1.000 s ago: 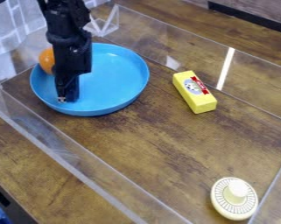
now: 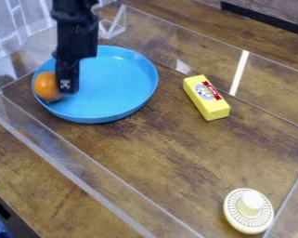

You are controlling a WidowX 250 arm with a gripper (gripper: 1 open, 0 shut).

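Note:
My black gripper [image 2: 67, 79] reaches down from the top into a blue round dish [image 2: 120, 88] at the upper left, its tips low inside the left part of the dish. An orange round object [image 2: 45, 87] sits at the dish's left side, against the fingers. The gripper is blurred; whether anything is between its fingers is not clear, and it looks narrow.
A yellow box [image 2: 207, 99] lies right of the dish. A white round object [image 2: 248, 211] stands at the lower right. Clear plastic walls run along the left and back. The middle of the wooden surface [image 2: 151, 167] is free.
Over the last second the orange object has moved down along the dish's left side, toward the front. The gripper has shifted slightly and is now more blurred.

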